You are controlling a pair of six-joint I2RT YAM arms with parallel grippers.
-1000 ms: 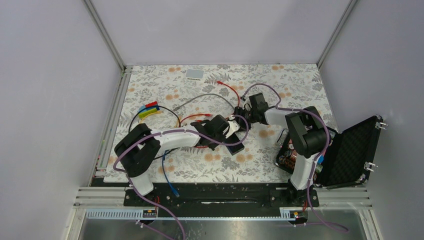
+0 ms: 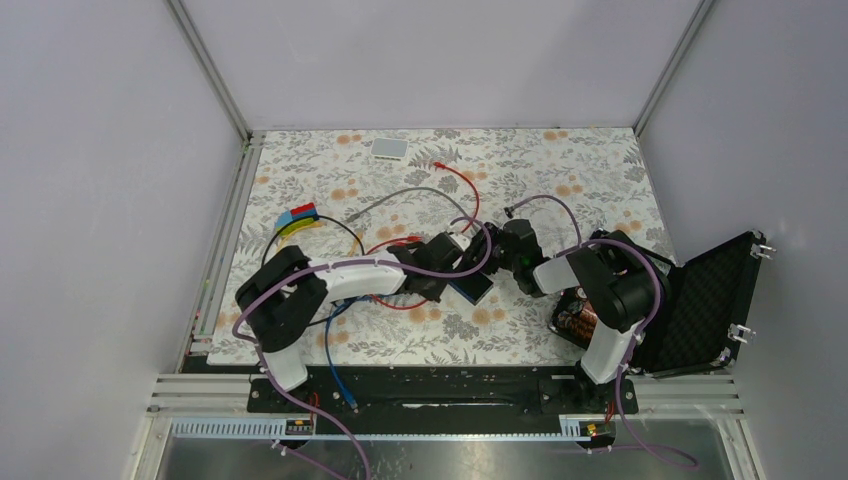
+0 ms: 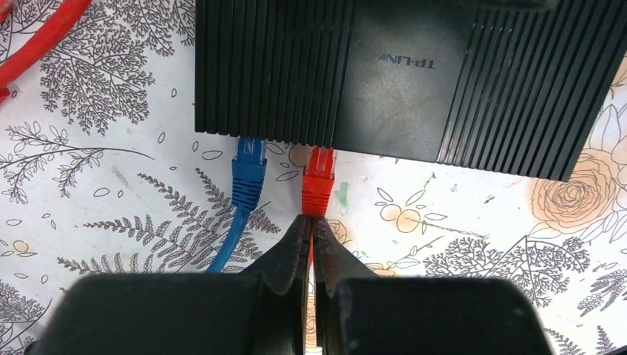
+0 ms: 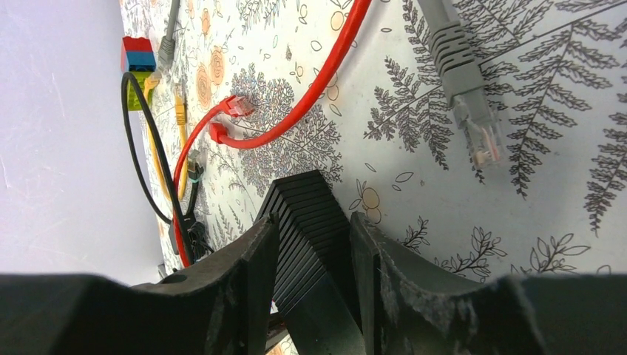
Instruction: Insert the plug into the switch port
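The black TP-LINK switch (image 3: 392, 81) lies on the patterned table, with a blue plug (image 3: 248, 174) and a red plug (image 3: 318, 177) at its edge, both lined up with ports. My left gripper is shut, its tips right behind the red plug's boot; the red cable runs under them. In the right wrist view my right gripper is part open, its fingers around the switch's ribbed body (image 4: 296, 214) at the far side.
A grey plug (image 4: 473, 122) and red cables (image 4: 318, 81) lie beside the switch. Other cables and coloured blocks (image 2: 298, 220) are at left. An open black case (image 2: 700, 300) sits at the right; the back table is fairly clear.
The right arm has moved toward the front and a little right over the last second. The left arm has shifted slightly.
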